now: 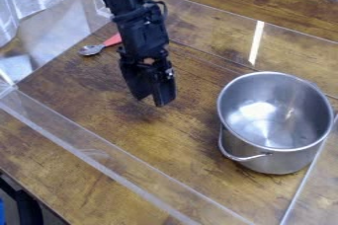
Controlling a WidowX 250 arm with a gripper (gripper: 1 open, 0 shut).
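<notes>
The black arm reaches down from the top left, its gripper low over the wooden table at the centre; whether its fingers are apart or closed is hard to make out. Behind the arm on the left lies a metal utensil with a red handle, partly hidden by the arm. A large steel pot stands at the right, apart from the gripper.
Clear plastic walls border the work area. Bare wood lies in front of the gripper and between it and the pot.
</notes>
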